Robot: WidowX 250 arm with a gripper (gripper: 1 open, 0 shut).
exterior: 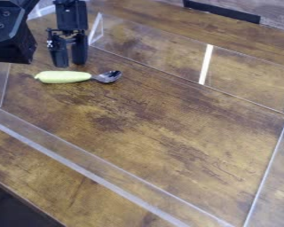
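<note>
My black gripper (68, 55) hangs at the upper left, its fingers apart and pointing down, with nothing seen between them. Just in front of and below it, a spoon with a pale yellow-green handle lies on the wooden surface. The spoon's metal bowl is at its right end.
Clear plastic walls (208, 64) with white tape border the wooden work area (156, 133). The middle and right of that area are bare. The table edge shows at the lower left, and a dark strip runs along the back.
</note>
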